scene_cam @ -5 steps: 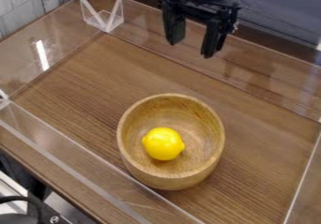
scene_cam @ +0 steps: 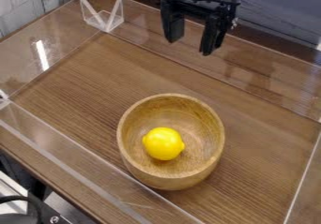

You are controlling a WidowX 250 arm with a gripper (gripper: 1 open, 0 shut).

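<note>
A yellow lemon-like ball (scene_cam: 163, 143) rests inside a round tan bowl (scene_cam: 204, 125) on the wooden tray floor in the lower middle. My dark gripper (scene_cam: 193, 33) is at the top middle, well above the bowl in the image, with two prongs apart and pointing down. I see nothing between them.
A clear plastic piece (scene_cam: 104, 14) stands at the upper left. Walls border the tray (scene_cam: 268, 40) at back and sides. The wooden floor left and right of the bowl is free. Dark cables show at the bottom left corner.
My gripper has shifted very slightly in the top middle of the view. The bowl and ball have not moved.
</note>
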